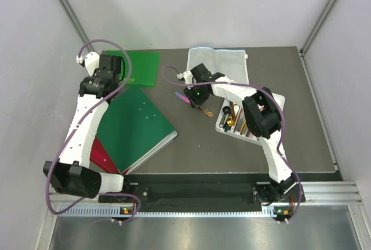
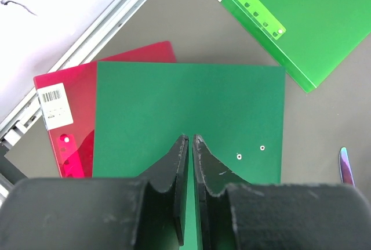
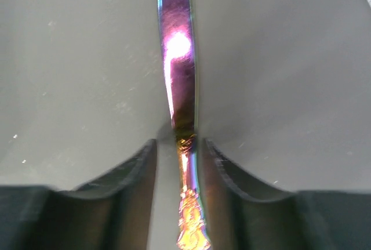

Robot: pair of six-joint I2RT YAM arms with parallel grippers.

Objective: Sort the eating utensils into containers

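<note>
A knife with a purple iridescent blade (image 1: 182,97) and a gold handle (image 1: 207,112) lies on the grey table. My right gripper is partly open, its blurred fingers on either side of the knife (image 3: 178,70) where blade meets handle; some room shows beside it. At the right, under my right arm, a white compartment tray (image 1: 219,127) holds spoons (image 1: 230,122) and other utensils. At the far left my left gripper hangs over the green folder, its fingertips a narrow gap apart with nothing between them.
A dark green folder (image 1: 136,125) overlaps a red one (image 1: 103,158) on the left. A bright green folder (image 1: 145,68) lies behind them. A folded white cloth lies at the back. Bare table extends in front of the knife.
</note>
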